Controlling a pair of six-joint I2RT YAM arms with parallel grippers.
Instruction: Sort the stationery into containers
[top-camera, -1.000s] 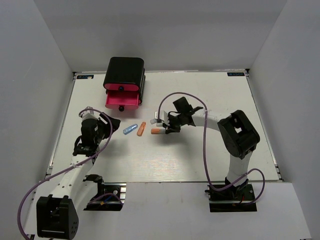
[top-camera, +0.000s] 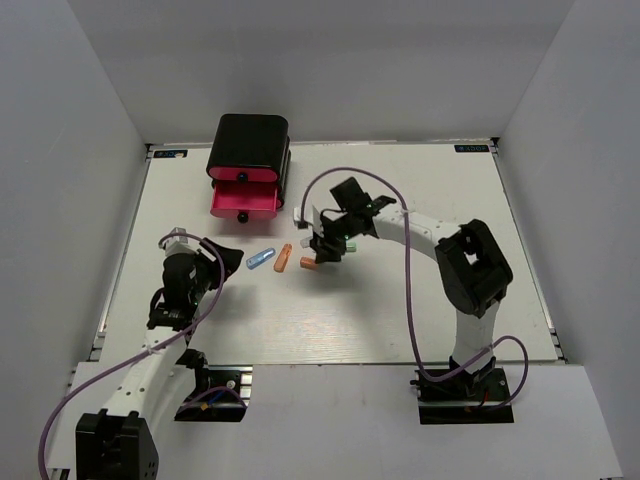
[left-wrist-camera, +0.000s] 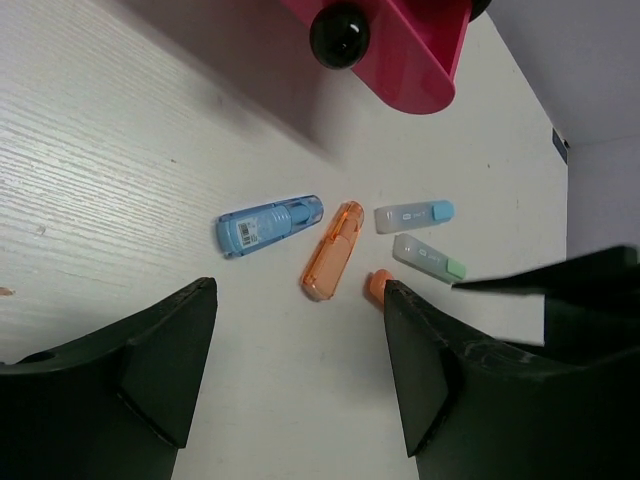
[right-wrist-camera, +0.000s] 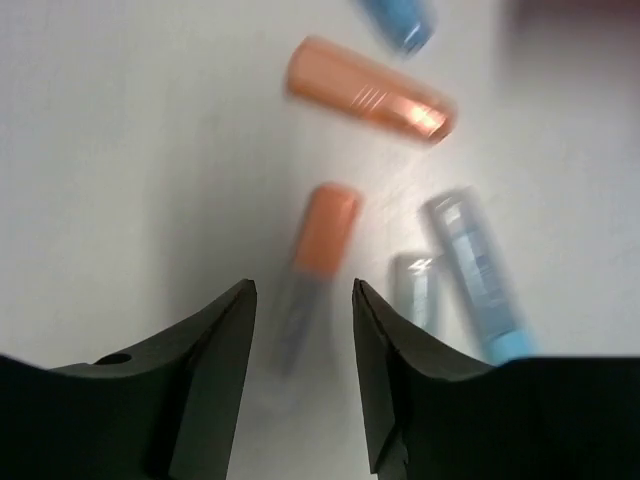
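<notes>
My right gripper is part open above an orange-capped marker (right-wrist-camera: 327, 230), whose see-through body runs blurred between the fingers with gaps on both sides. Close by lie a blue-capped marker (left-wrist-camera: 405, 217) and a green-capped marker (left-wrist-camera: 425, 257), partly covered by the right hand in the top view. A blue piece (top-camera: 260, 258) and an orange piece (top-camera: 283, 258) rest on the table left of them. The pink drawer (top-camera: 245, 203) of the black cabinet (top-camera: 249, 145) stands pulled out. My left gripper is open and empty, left of the blue piece.
A black drawer knob (left-wrist-camera: 339, 35) juts out over the table near the left gripper. The right arm's purple cable (top-camera: 408, 280) arches over the table. Right and front parts of the white table (top-camera: 300, 330) are clear.
The right gripper was by the orange-capped marker; now it is farther left, over it. The left arm has hardly moved.
</notes>
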